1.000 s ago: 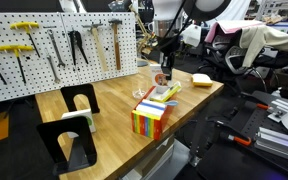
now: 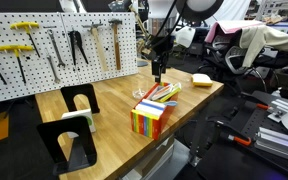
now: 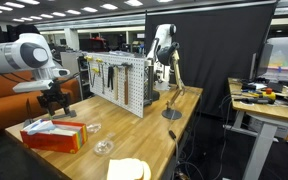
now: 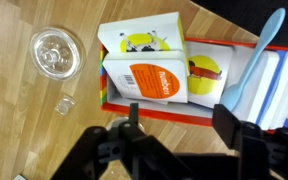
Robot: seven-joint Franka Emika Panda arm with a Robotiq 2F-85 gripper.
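Observation:
My gripper stands over the open box, its fingers apart and nothing gripped between them. In the wrist view a white carton (image 4: 156,78) with an orange label lies inside the striped, red-edged box (image 4: 252,45), just ahead of the fingertips. Beside it in the box are a yellow-and-red packet (image 4: 206,72) and a light blue spoon (image 4: 254,62). Exterior view 1 has the gripper (image 2: 156,77) just above the far end of the striped box (image 2: 149,124). In exterior view 2 the red box (image 3: 72,136) sits below the arm.
A clear round dish (image 4: 57,52) and a small clear piece (image 4: 64,105) lie left of the box in the wrist view. Black bookends (image 2: 68,142) stand at the near left. A pegboard (image 2: 44,55) with tools backs the table. A yellowish block (image 2: 201,79) lies to the right.
The white carton with its orange-red label was upright beneath the gripper; now it is down in the box and apart from the fingers. The arm has shifted slightly.

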